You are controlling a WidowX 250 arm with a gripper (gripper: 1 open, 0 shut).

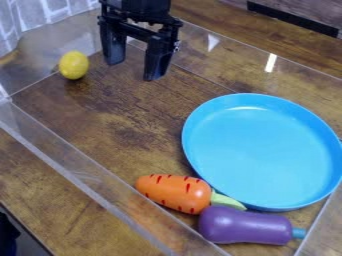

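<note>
My black gripper (136,58) hangs at the top of the camera view, its two fingers apart with nothing seen between them. Left of it sits a yellow lemon (74,65) on the wooden surface. A blue plate (261,150) lies at the right. Below it are an orange carrot (174,190) with dark stripes and a purple eggplant (243,226), both lying flat near the front.
A clear plastic wall runs along the left and front of the wooden board (114,125). The middle of the board, between lemon, plate and carrot, is bare.
</note>
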